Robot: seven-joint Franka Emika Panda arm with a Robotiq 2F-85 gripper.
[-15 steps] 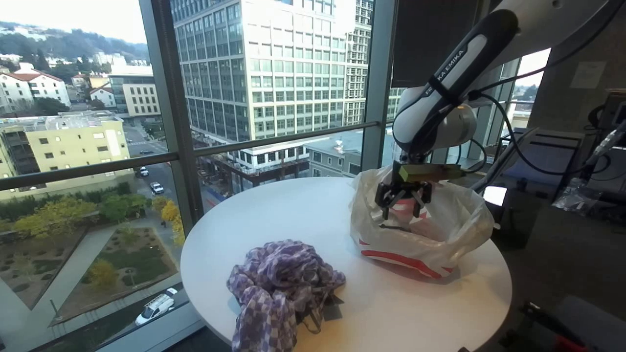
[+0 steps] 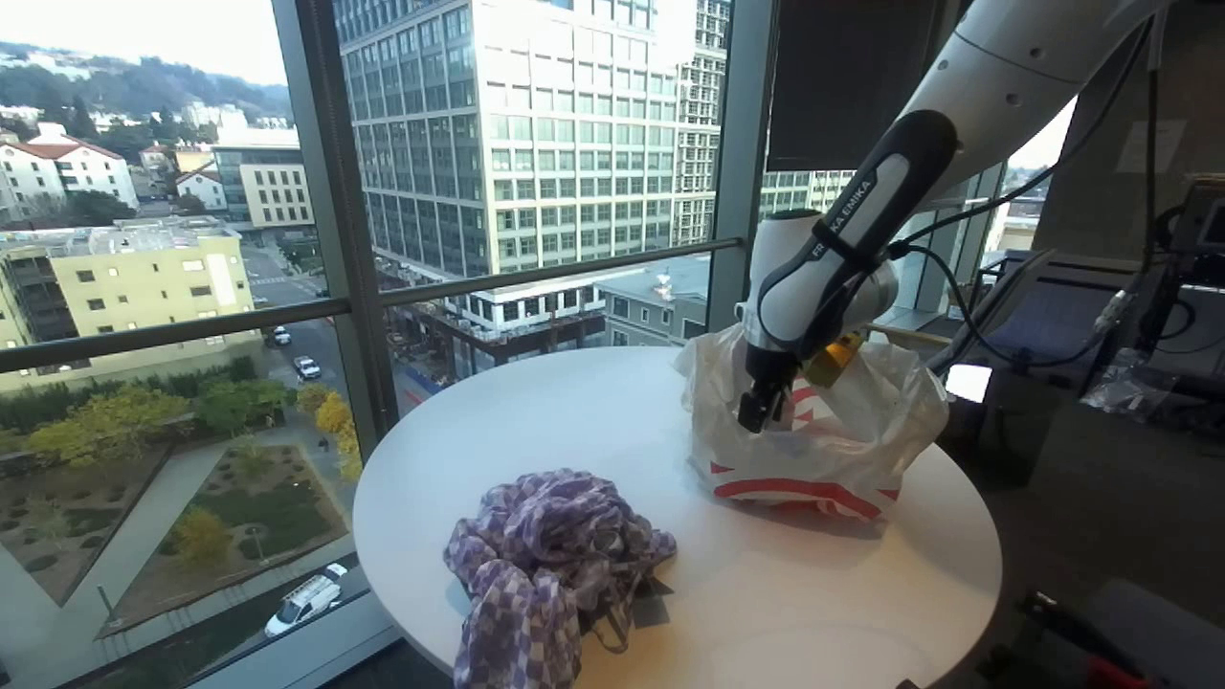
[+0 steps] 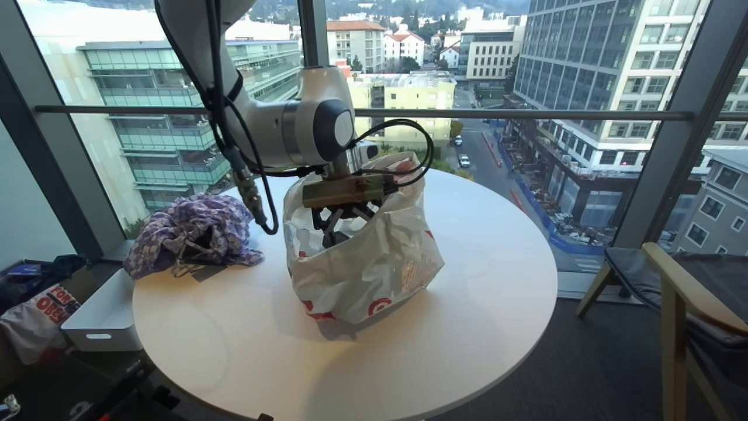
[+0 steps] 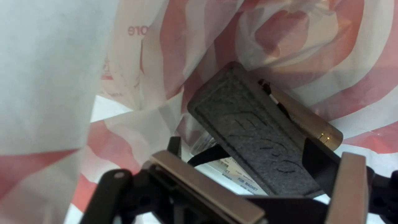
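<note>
A white plastic bag with red markings stands on the round table, its mouth upward. My gripper reaches down into that mouth, fingers apart. Inside the bag, the wrist view shows a dark grey block with engraved lettering, resembling a board eraser. The open fingers of my gripper stand on either side of its lower part, with the right finger overlapping its edge in view; contact cannot be told. A brown ribbed cylinder lies alongside the block. Partly beneath it is a printed package.
A crumpled purple-and-white checked cloth lies on the table, apart from the bag. Bag walls surround the gripper closely. The white tabletop is bare elsewhere. Windows border the table, and a wooden-armed chair stands beyond it.
The arm has moved lower and tilted, bringing the gripper deeper into the bag. The bag's rim has shifted and crumpled slightly. The cloth has stayed put.
</note>
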